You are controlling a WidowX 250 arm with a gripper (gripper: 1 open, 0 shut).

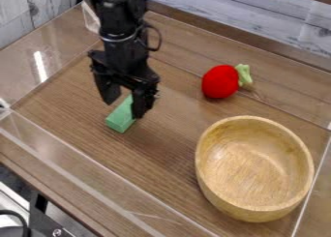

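The black arm reaches down from the top centre to my gripper point(124, 98), which is open and low over a green block point(120, 118) on the wooden table point(91, 163). Its fingers stand on either side of the block's upper end, partly hiding it. I cannot tell if they touch it.
A red round object point(220, 82) with a small green thing behind it lies to the right. A large yellow bowl point(253, 168) fills the lower right. The table's left and front middle are clear.
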